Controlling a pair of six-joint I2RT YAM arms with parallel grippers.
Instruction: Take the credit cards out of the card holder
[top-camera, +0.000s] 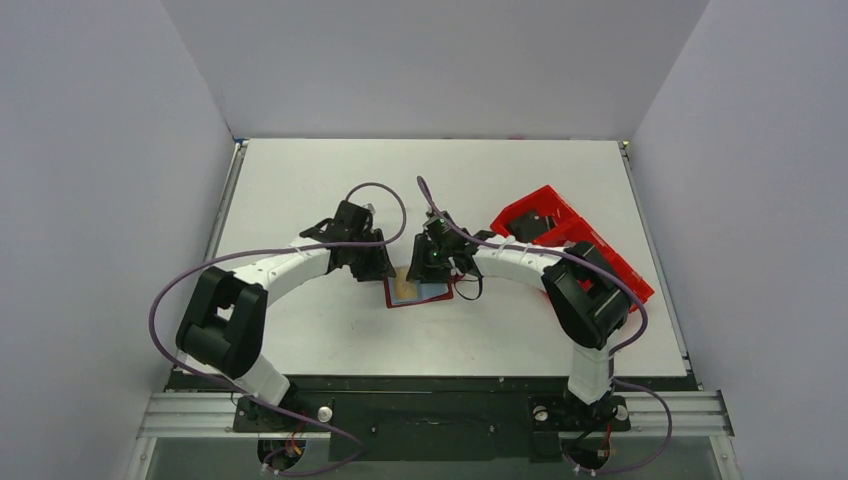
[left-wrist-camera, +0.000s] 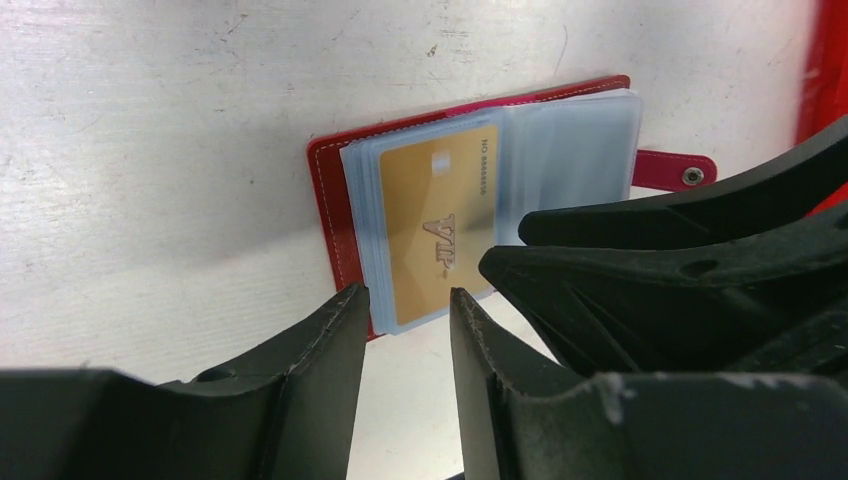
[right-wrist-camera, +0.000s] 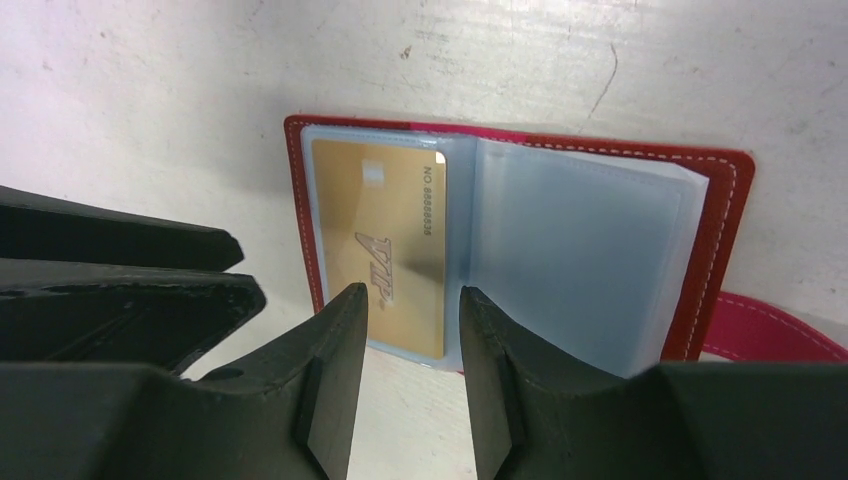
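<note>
The red card holder (top-camera: 421, 302) lies spread open on the table, with clear sleeves on both halves. A gold card (left-wrist-camera: 440, 215) sits inside the left sleeves, its "VIP" lettering readable. The right half's clear sleeve (right-wrist-camera: 590, 240) shows no coloured card. My left gripper hovers over the gold card's near-left part, its fingers apart with nothing between them. Above the fold and gold card is my right gripper, likewise open and empty. The two grippers are close together; each one's fingers show in the other's wrist view.
A red divided box (top-camera: 630, 275) stands at the right of the table, partly under the right arm, with dark items inside. The holder's snap strap (left-wrist-camera: 675, 170) sticks out to its right. Free table (top-camera: 310, 170) lies behind and left.
</note>
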